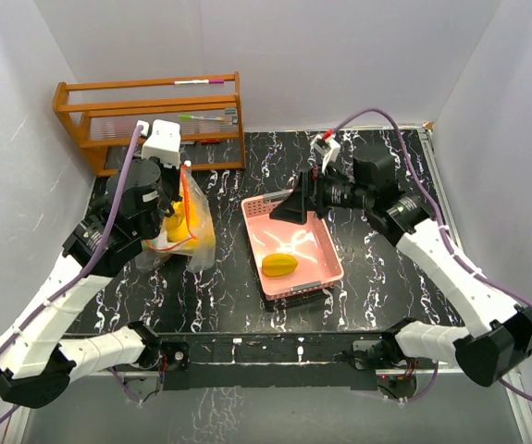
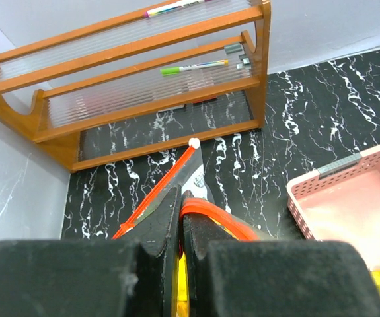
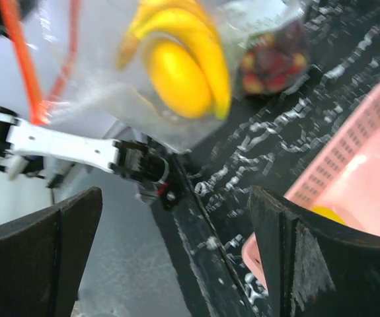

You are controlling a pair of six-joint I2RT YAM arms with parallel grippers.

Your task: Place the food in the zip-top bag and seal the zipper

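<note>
My left gripper is shut on the orange-zippered edge of a clear bag (image 1: 196, 240) at the left, which holds bananas and a yellow fruit (image 3: 180, 79). A second bag (image 3: 272, 66) with red and yellow food lies beside it on the counter. My right gripper (image 1: 293, 199) is open and empty above the pink basket (image 1: 293, 250), in which a yellow mango-like fruit (image 1: 278, 264) lies.
A wooden rack (image 1: 154, 104) with markers stands at the back left. Dark marble counter (image 1: 386, 277) is bare on the right of the basket. Pale walls surround the area.
</note>
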